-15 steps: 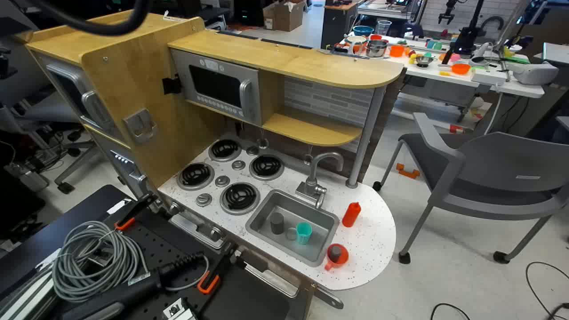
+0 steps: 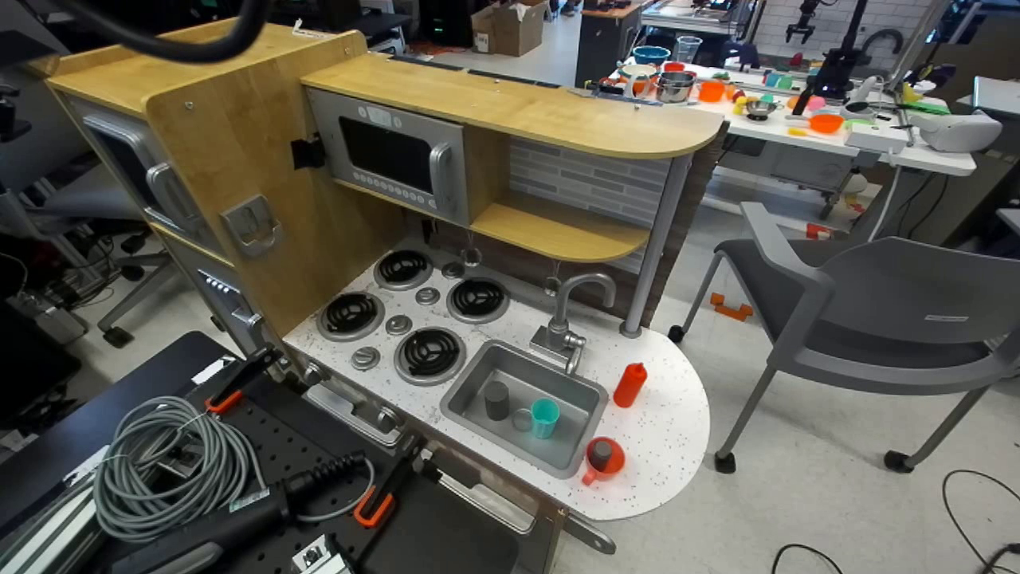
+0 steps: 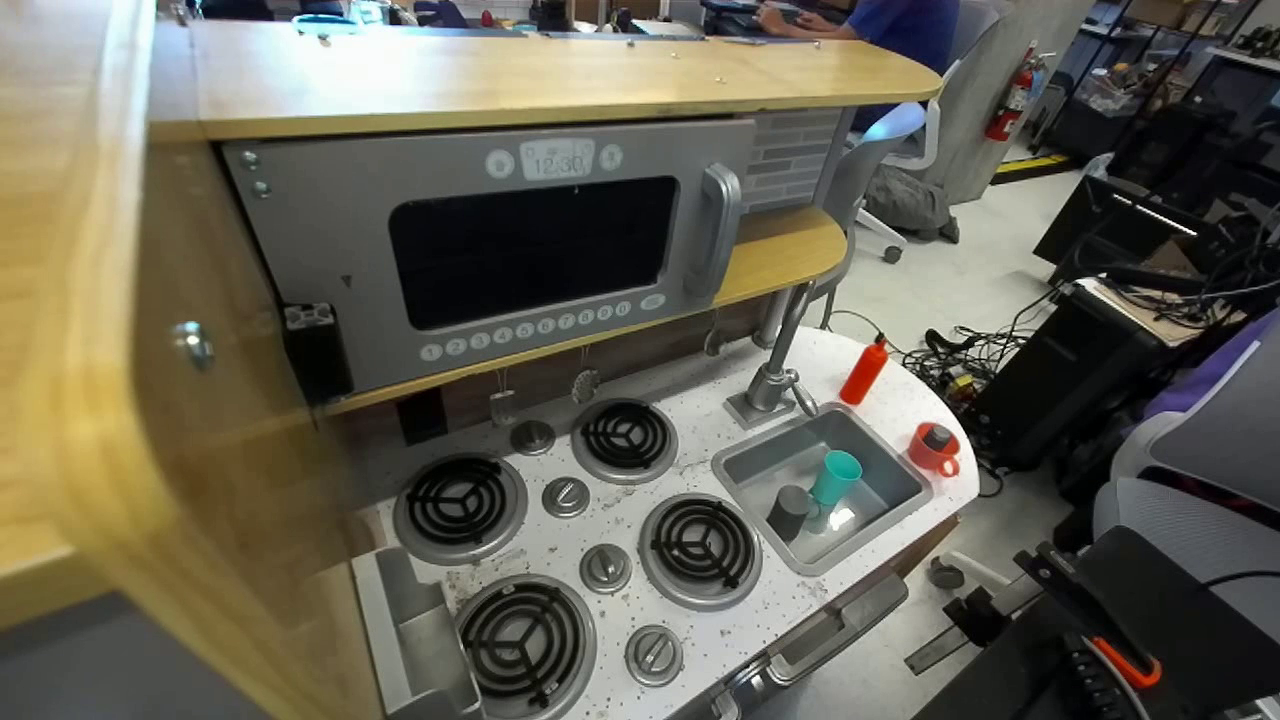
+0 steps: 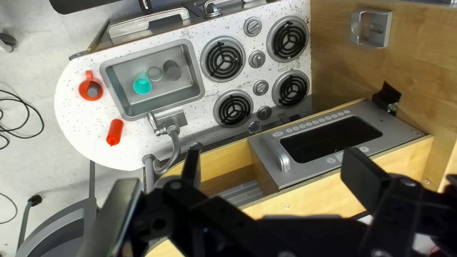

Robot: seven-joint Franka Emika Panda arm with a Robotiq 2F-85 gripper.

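In the wrist view my gripper stands open, its black fingers (image 4: 364, 180) wide apart with nothing between them. It looks down over the toy kitchen from above, well clear of the loose objects. Inside the sink (image 2: 456, 391) are a teal cup (image 2: 544, 418) and a dark grey cylinder (image 2: 496, 400). An orange-red cup (image 2: 614, 464) with a dark grey piece (image 2: 600, 453) inside sits on the counter at the sink's right. Behind it stands a red bottle (image 2: 630, 384). Neither exterior view shows the gripper.
The tap (image 3: 786, 342) rises behind the sink. Left of it are several black burners (image 3: 699, 552) and knobs. A shut toy microwave (image 3: 540, 252) and wooden shelf (image 3: 780, 254) overhang the back. Bare counter (image 2: 669, 421) surrounds the bottle.
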